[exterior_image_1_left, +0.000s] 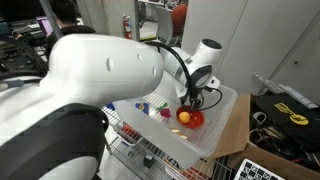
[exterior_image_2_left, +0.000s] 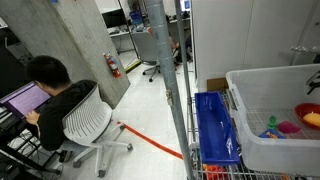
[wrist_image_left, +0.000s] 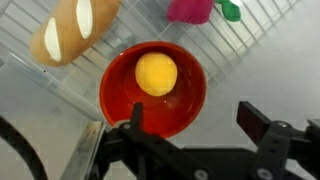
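My gripper stands open over the white bin (exterior_image_1_left: 224, 103), its black fingers spread wide with nothing between them. Below it in the wrist view is a round red bowl (wrist_image_left: 187, 102) holding a yellow-orange ball (wrist_image_left: 156, 74). A brown toy bread loaf (wrist_image_left: 70, 30) with pale patches lies beyond the bowl at upper left. Near the top edge shows a magenta toy (wrist_image_left: 190, 9) with a green part (wrist_image_left: 230, 10). Exterior view 1 has the gripper's tips close above the red bowl (exterior_image_1_left: 196, 119); their exact height cannot be judged.
The bin's walls surround the toys, and it stands on a wire rack (exterior_image_1_left: 150, 155). A blue basket (exterior_image_2_left: 216, 130) sits beside it. To the right are a cardboard box (exterior_image_1_left: 236, 130) and dark equipment (exterior_image_1_left: 290, 125). A person (exterior_image_2_left: 55, 90) sits well away.
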